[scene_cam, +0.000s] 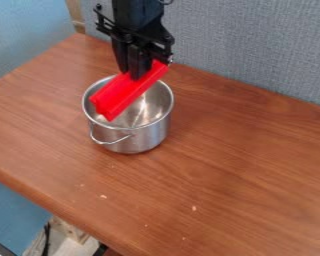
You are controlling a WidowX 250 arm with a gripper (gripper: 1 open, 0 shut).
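My gripper (139, 62) hangs from the top of the camera view, shut on a red bar-shaped object (125, 92), which is tilted from upper right down to lower left. The red object is over the mouth of a silver metal pot (139, 137) with a wire handle on its near side; its lower end overlaps the pot's opening in this view. I cannot tell whether it touches the pot.
The wooden table (236, 175) is clear to the right and in front. A grey padded wall (256, 50) stands behind it. The table's left edge drops to a blue area at the lower left.
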